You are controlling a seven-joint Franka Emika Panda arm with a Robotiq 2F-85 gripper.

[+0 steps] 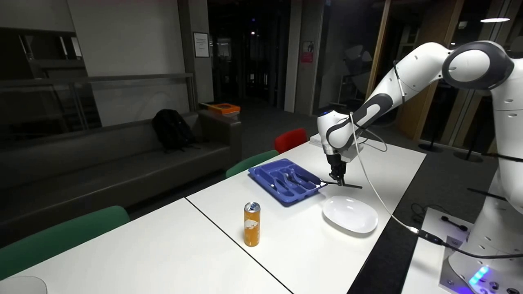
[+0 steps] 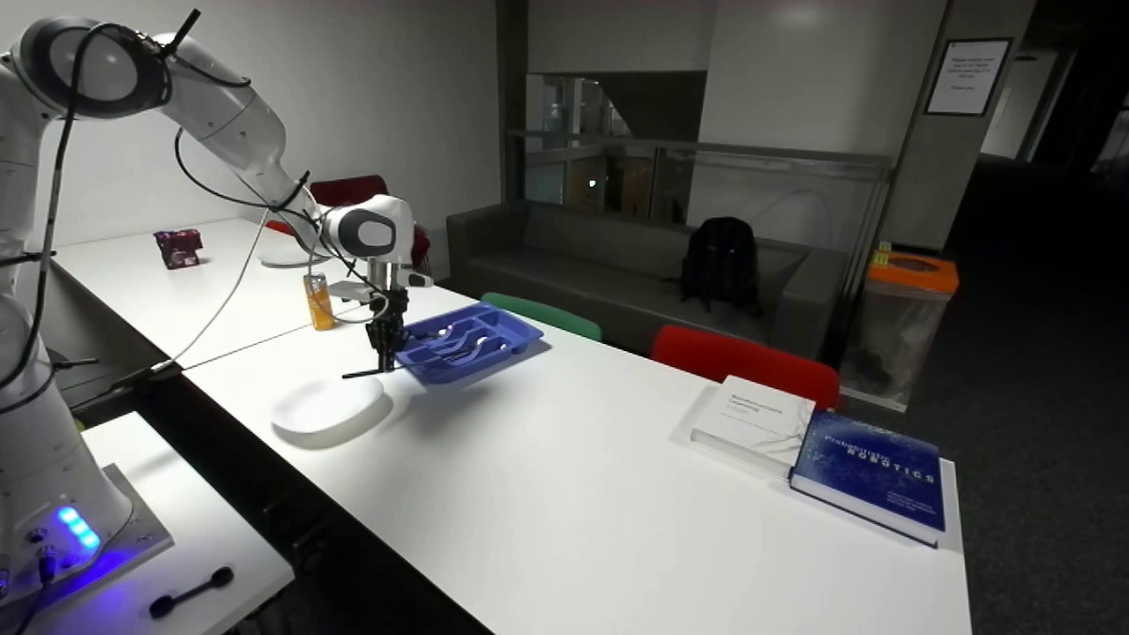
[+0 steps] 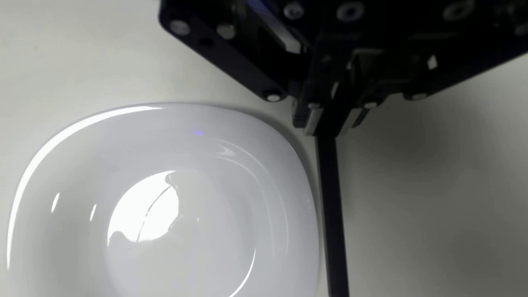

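Note:
My gripper is shut on a slim black utensil (image 3: 332, 218), whose straight dark length runs down and out of the wrist view. In exterior view 1 the utensil (image 1: 354, 186) sticks out to both sides of the gripper (image 1: 340, 180), roughly level. It is held above the table, between the blue cutlery tray (image 1: 289, 201) and the white plate (image 1: 350, 214). The wrist view shows the plate (image 3: 292, 198) just left of the utensil. Several utensils lie in the tray's compartments. What the utensil's far end looks like is not clear.
An orange can (image 1: 252, 230) stands in front of the tray. Two books, one white (image 2: 753, 418) and one blue (image 2: 870, 471), lie at the table's far end. Wide bare table (image 2: 635, 508) stretches between plate and books. A loose cable (image 1: 370, 181) hangs from the arm.

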